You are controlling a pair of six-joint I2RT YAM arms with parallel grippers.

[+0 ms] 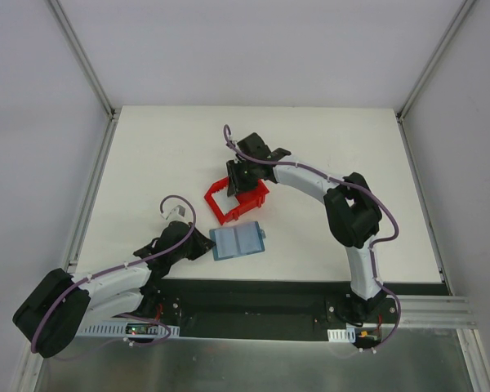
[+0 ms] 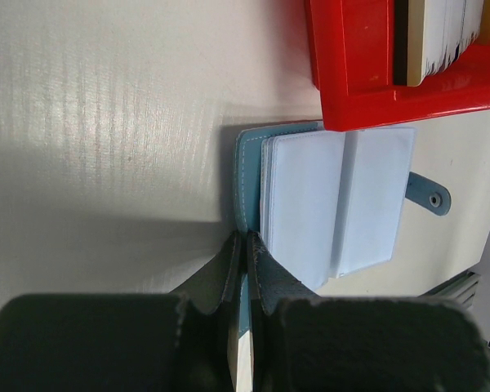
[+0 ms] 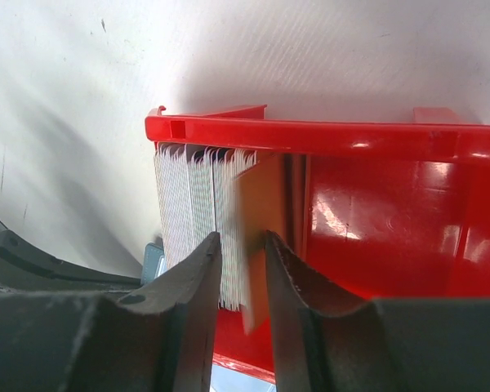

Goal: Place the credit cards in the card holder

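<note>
The teal card holder [image 1: 237, 241] lies spread on the table, pale sleeves facing up. My left gripper is shut on its near-side cover edge, with a teal strip showing between the fingers. Above it in the top view stands the red box [image 1: 236, 216], tilted at an angle. White cards [image 3: 198, 192] are packed upright along one end of this box, with a brown card [image 3: 261, 237] beside them. My right gripper reaches into the box. Its fingers stand apart, one on each side of the brown card, which seems near the right-hand finger.
The red box nearly meets the holder's upper edge in the left wrist view. A snap strap [image 2: 429, 194] sticks out from the holder's far side. Much of the white table [image 1: 351, 126] is bare, especially at the back and right.
</note>
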